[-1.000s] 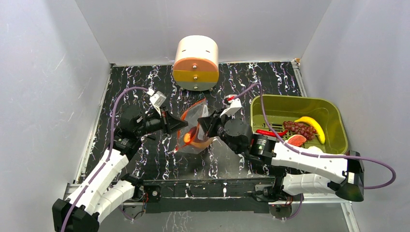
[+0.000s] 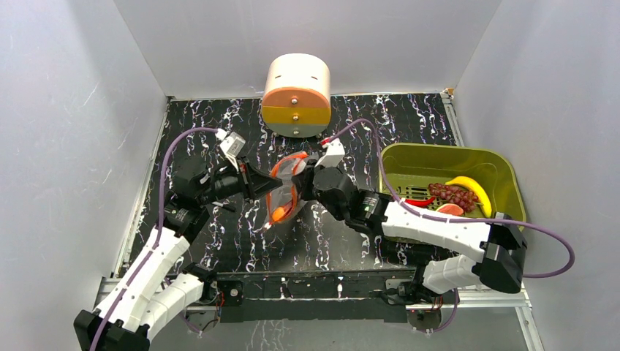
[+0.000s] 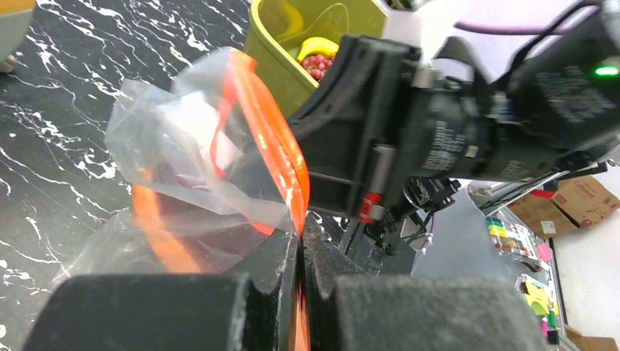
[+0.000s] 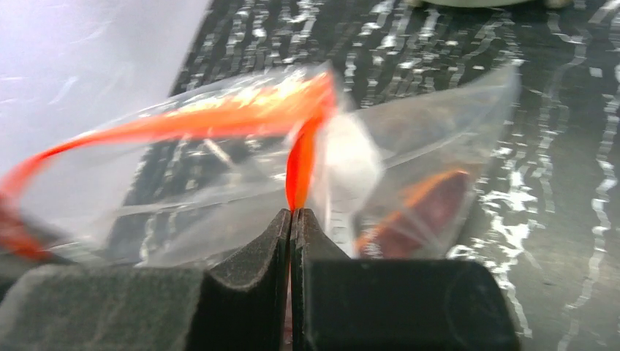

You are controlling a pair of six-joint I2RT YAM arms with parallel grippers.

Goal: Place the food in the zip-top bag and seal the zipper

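A clear zip top bag [image 2: 289,191] with an orange zipper strip [image 3: 270,139] hangs between my two grippers above the table. My left gripper is shut on that strip, which runs down between its fingers. From the opposite side, my right gripper is shut with a narrow piece of the orange strip at its fingertips. The bag's mouth stands partly open between them, in a loop. Through the film in the right wrist view shows a dark reddish food piece [image 4: 433,213]; an orange item [image 2: 278,213] shows low in the bag from above.
An olive basket [image 2: 504,172] at the right holds a banana [image 2: 474,191], grapes [image 2: 453,194], a red pepper [image 2: 420,202] and a cut red fruit [image 2: 450,209]. A rounded cabinet [image 2: 296,88] stands at the back. Table front is clear.
The right gripper has moved left, closer to the left one. The bag's strip is now bent into a loop. The left gripper has barely moved.
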